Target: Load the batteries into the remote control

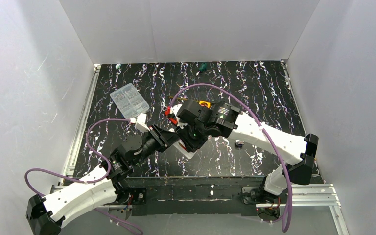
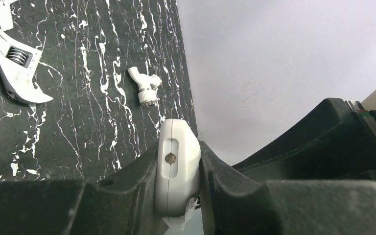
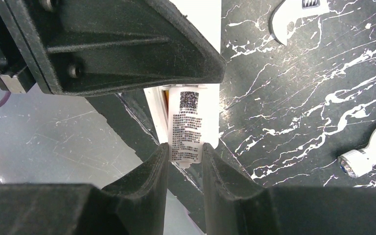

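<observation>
In the left wrist view, my left gripper is shut on the white remote control, whose rounded end with a small screw points up between the fingers. My right gripper is shut on a white battery cover printed with dark text and a square code. The cover lies over the remote's back, tilted against its edge. Beside it a strip of the open compartment shows an orange-red battery. Left finger hides the cover's upper end. From above, both grippers meet at the remote, mostly hiding it.
A clear parts box rests on the left of the table. An adjustable wrench and a white fitting lie on the marble top. A green-handled screwdriver is at the back. The right side is mostly free.
</observation>
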